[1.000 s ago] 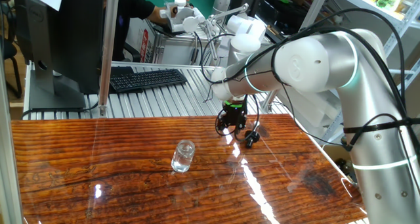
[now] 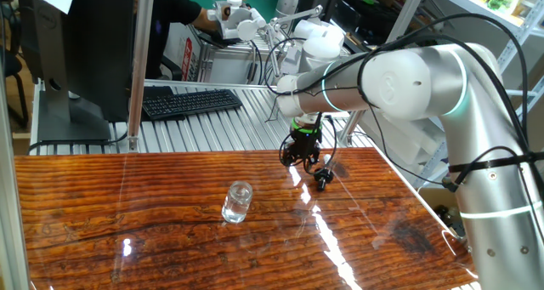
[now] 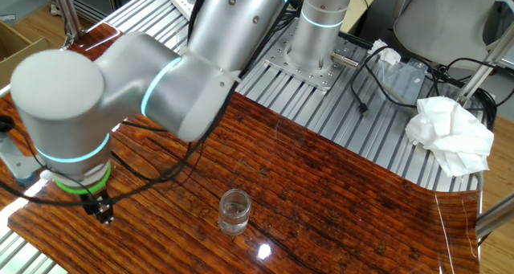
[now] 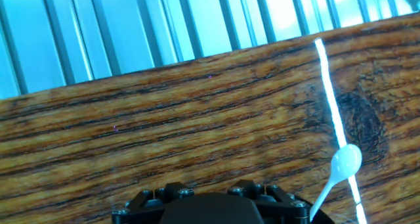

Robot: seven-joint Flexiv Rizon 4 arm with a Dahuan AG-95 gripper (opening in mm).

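My gripper (image 2: 303, 152) hangs low at the table's far right in exterior view 1; in exterior view 2 the gripper (image 3: 103, 211) is at the left. The wrist view shows only its black linkage along the bottom edge, so whether the gripper is open or shut is unclear. A white spoon (image 4: 346, 162) points up from the linkage's right side, its handle's lower end hidden; I cannot tell whether it is held. Well away from the gripper stands a clear glass jar (image 2: 237, 202), upright, with clear liquid in it. The jar (image 3: 234, 212) is right of the gripper in exterior view 2.
The glossy wooden table (image 2: 127, 196) is otherwise largely bare. A keyboard (image 2: 191, 104) and monitor stand on the slatted metal surface behind it. Crumpled white tissue (image 3: 450, 136) lies at the right in exterior view 2. Loose cables hang around the arm.
The wrist end of the arm has shifted slightly right and tilted a little. The jar has stayed in place.
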